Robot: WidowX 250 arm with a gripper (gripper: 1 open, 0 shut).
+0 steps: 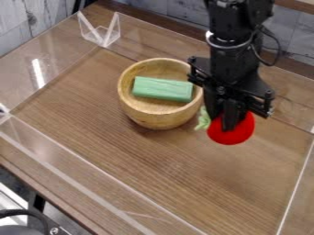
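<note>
My dark gripper [225,115] is shut on a red object [232,128], held in the air just right of a wooden bowl. The bowl [145,110] holds a light green block [161,88]. A small pale green shape shows just left of the red object, partly hidden by the gripper.
A clear wire-like container [101,29] stands at the back left. The wooden table [110,174] is open in front and to the left. A back edge runs along the top right.
</note>
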